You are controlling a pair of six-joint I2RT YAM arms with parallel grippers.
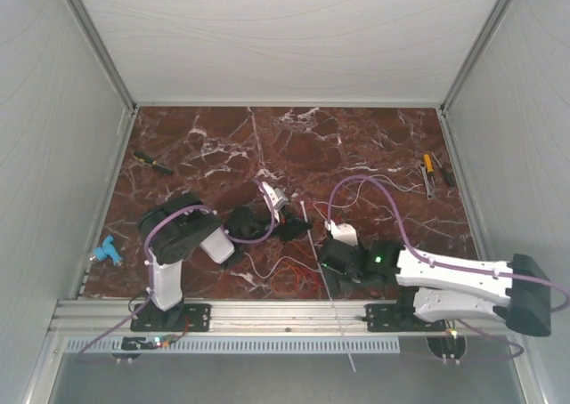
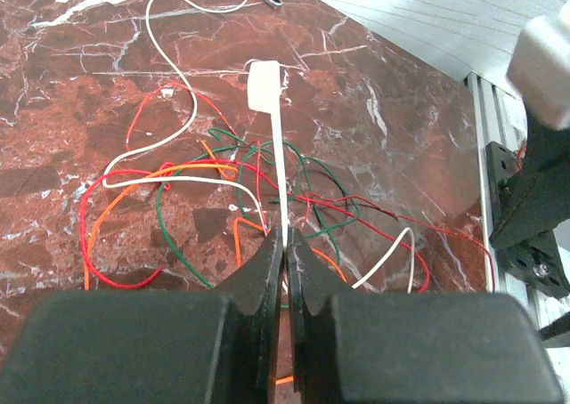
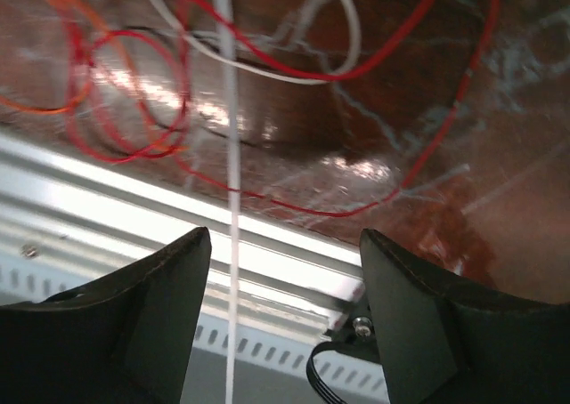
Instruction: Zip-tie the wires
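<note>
A long white zip tie point(image 2: 276, 137), head upward, stands in the shut fingers of my left gripper, above tangled red, orange, green and white wires point(image 2: 183, 173) on the marble table. In the top view my left gripper point(image 1: 298, 228) is near the middle front. My right gripper is part open over the table's front edge, the tie's long tail point(image 3: 233, 155) running between or below its fingers; whether it touches them I cannot tell.
Pliers and tools point(image 1: 428, 177) lie at the right, a screwdriver point(image 1: 151, 162) and a blue object point(image 1: 105, 253) at the left. The back of the table point(image 1: 294, 133) is clear. A metal rail point(image 1: 249, 308) runs along the front edge.
</note>
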